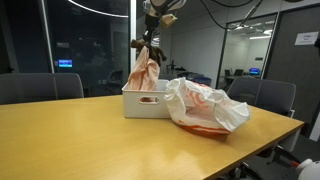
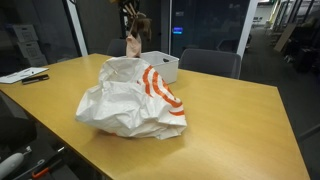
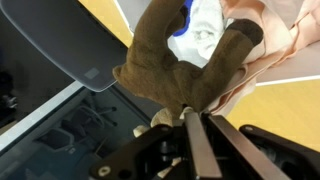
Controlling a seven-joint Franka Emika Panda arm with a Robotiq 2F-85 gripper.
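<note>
A brown plush toy (image 3: pixel 165 60) hangs from my gripper, whose fingers are shut on a bit of it. Pinkish cloth (image 1: pixel 145 72) dangles below the toy and reaches down to the white box (image 1: pixel 145 105). In exterior view 1 my gripper (image 1: pixel 151 38) is well above that box. Exterior view 2 shows the pink cloth (image 2: pixel 133 46) over the far part of the white box (image 2: pixel 163 68). Whether the cloth is joined to the toy is unclear. Something white with a blue edge (image 3: pixel 203 28) lies under the toy in the wrist view.
A large crumpled white plastic bag with red print (image 2: pixel 130 100) lies close beside the box. The wooden table (image 1: pixel 65 135) is bare on its other side. Chairs (image 1: pixel 275 96) stand around the table. In exterior view 2, past the table's left edge there are a white device and a tool (image 2: pixel 22 75).
</note>
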